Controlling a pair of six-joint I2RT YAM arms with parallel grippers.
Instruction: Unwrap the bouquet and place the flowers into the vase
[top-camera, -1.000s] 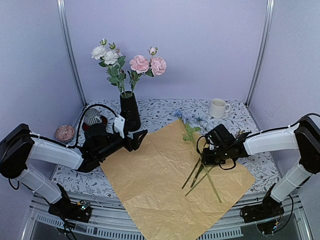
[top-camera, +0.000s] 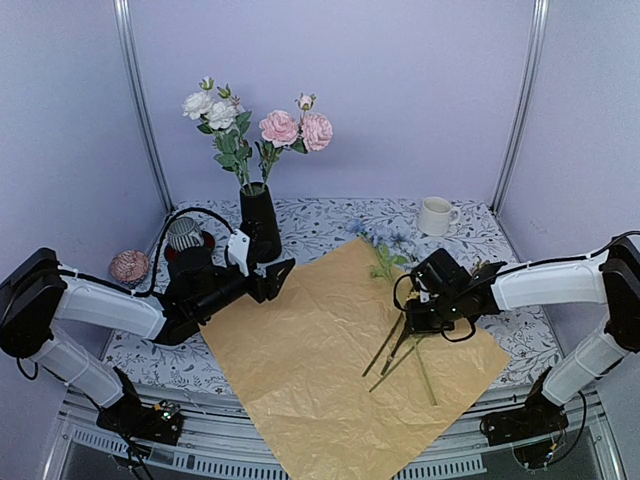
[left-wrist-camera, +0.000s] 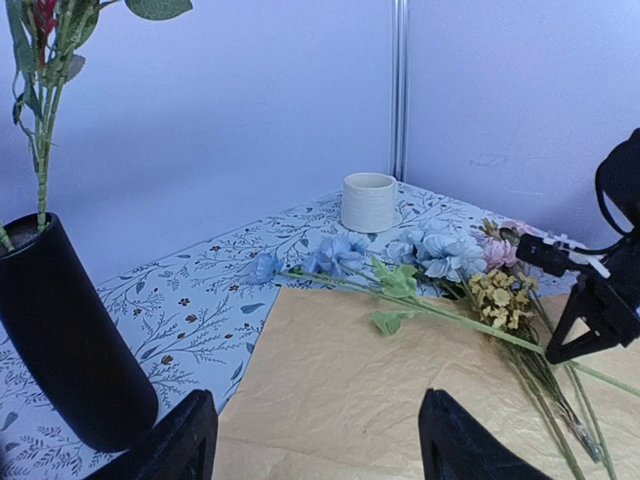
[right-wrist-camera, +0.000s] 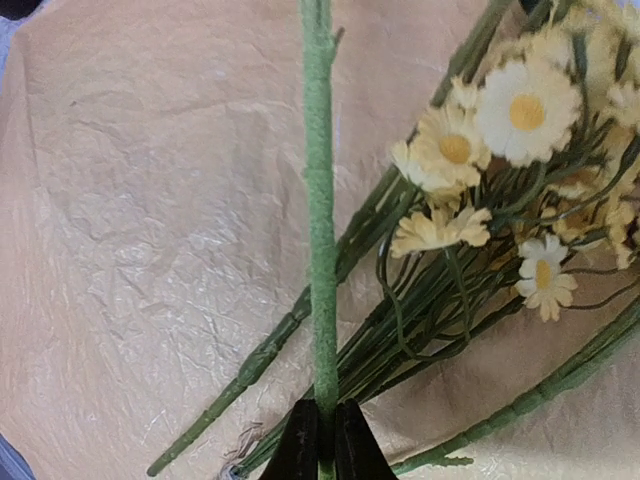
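Note:
The black vase (top-camera: 259, 222) stands at the back left, holding white roses (top-camera: 213, 110) and pink roses (top-camera: 297, 129). A blue flower (left-wrist-camera: 335, 252) with a pale green stem lies slanted over other stems on the brown paper. Its stem (right-wrist-camera: 320, 200) passes between the fingertips of my right gripper, which are closed around it. From above, that gripper (top-camera: 412, 325) is low over the paper, and its tips are hard to make out. My left gripper (top-camera: 277, 281) is open and empty, in front of the vase; its fingers (left-wrist-camera: 180, 440) stand wide apart.
Yellow-white daisies (right-wrist-camera: 528, 110) and darker stems (right-wrist-camera: 230, 395) lie beneath the held stem. A white mug (top-camera: 436, 216) stands at the back right. A striped cup (top-camera: 185, 234) and patterned bowl (top-camera: 129, 266) are at left. The brown paper (top-camera: 300, 380) is bare at centre and front.
The pale green stem has turned slightly: its lower end has shifted left, and its leaves have moved a little right. My right arm has moved slightly; my left arm is still.

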